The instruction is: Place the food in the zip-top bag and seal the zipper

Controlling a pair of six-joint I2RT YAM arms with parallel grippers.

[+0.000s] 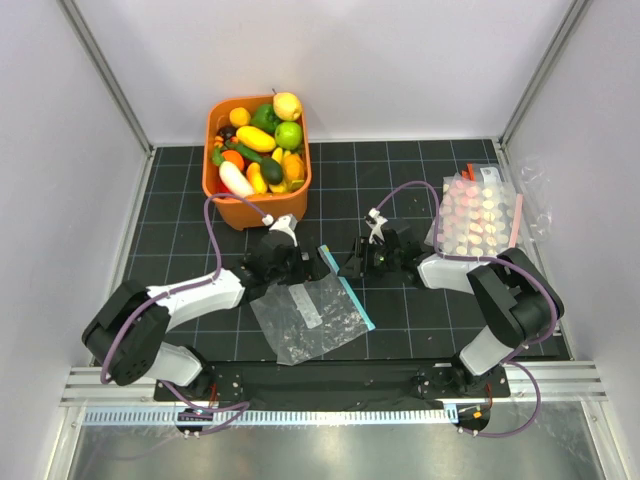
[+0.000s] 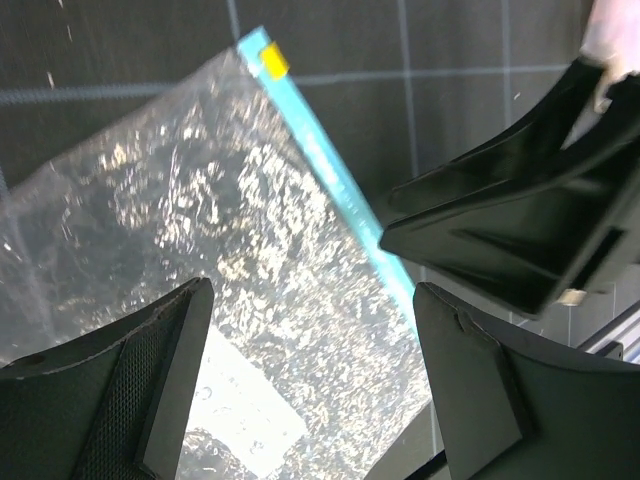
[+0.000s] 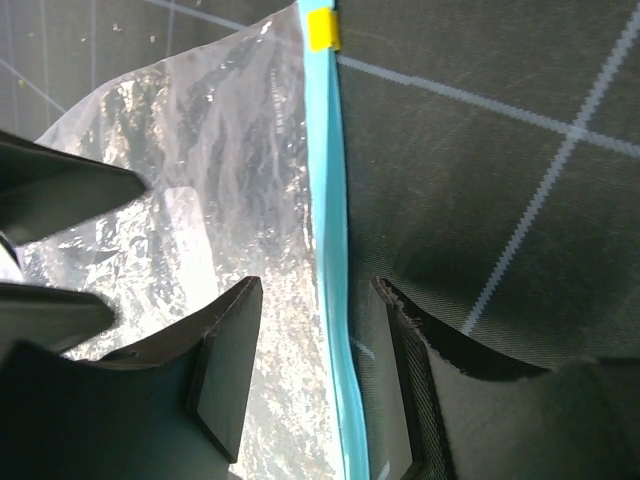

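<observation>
A flat clear bag (image 1: 318, 312) with a white label lies at the front middle of the mat, its blue zipper strip (image 1: 345, 290) facing right. A yellow slider (image 2: 273, 61) sits near the strip's far end. My left gripper (image 1: 316, 264) is open over the bag's far part, nothing between its fingers. Just right of it my right gripper (image 1: 350, 264) stands open, with the blue strip (image 3: 332, 230) passing between its fingers in the right wrist view, not gripped. Various produce (image 1: 262, 140) fills an orange basket (image 1: 240, 213) at the back left; the bag appears flat and empty.
Another clear bag (image 1: 478, 215), holding rows of pinkish and cream round pieces, lies at the right edge, with crumpled clear plastic (image 1: 537, 200) beside it. The two grippers are very close together. Bare mat (image 1: 370, 180) shows at the back middle.
</observation>
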